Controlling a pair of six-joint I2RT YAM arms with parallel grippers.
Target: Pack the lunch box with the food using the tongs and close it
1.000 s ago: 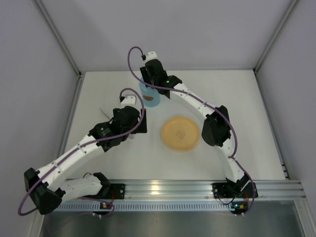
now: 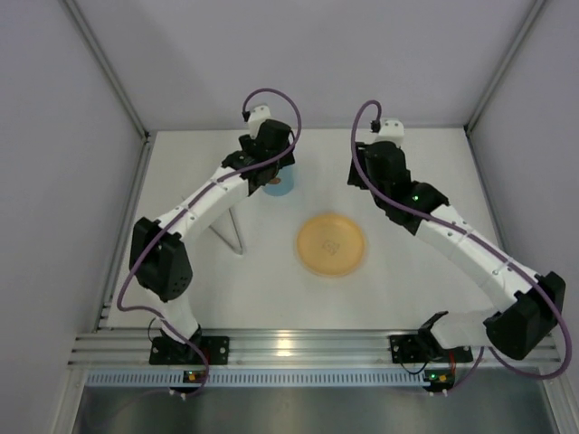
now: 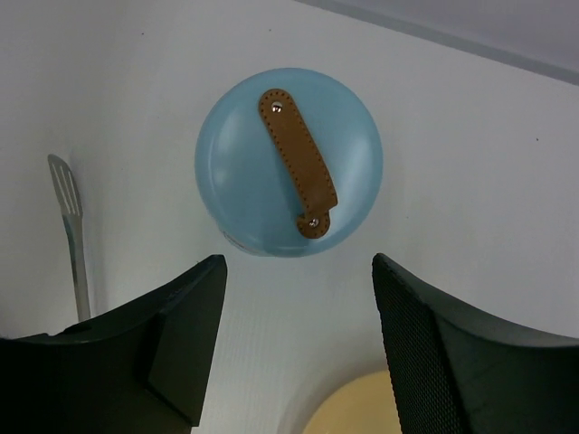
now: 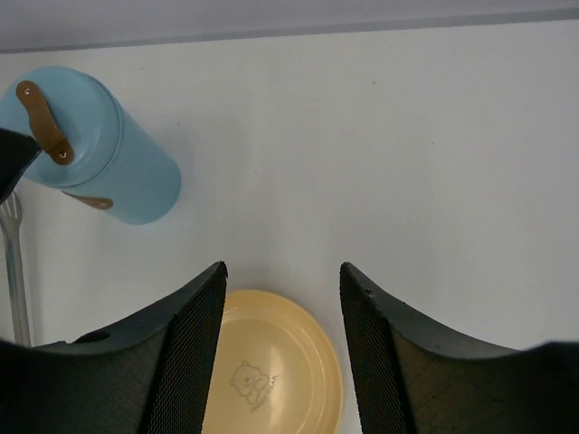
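A light blue round lunch box (image 4: 145, 176) stands upright with its lid on, a brown strap across the top. In the left wrist view its lid (image 3: 231, 163) lies just beyond my left gripper, whose fingers are apart with nothing between them. From above, the left arm covers most of the box (image 2: 280, 183). Off to the right of the box, my right gripper hangs over bare table with its fingers apart and empty. A round yellow plate (image 2: 331, 244) with a bear print lies in front of the box.
A fork (image 3: 76, 240) lies left of the box. Thin utensils (image 2: 231, 231) rest on the table's left side, partly under the left arm. The right side of the white table (image 2: 443, 172) is clear. A wall closes off the back.
The right arm has swung from over the lunch box to the right. My left gripper has moved back and right, up to the box. Box and plate look unmoved.
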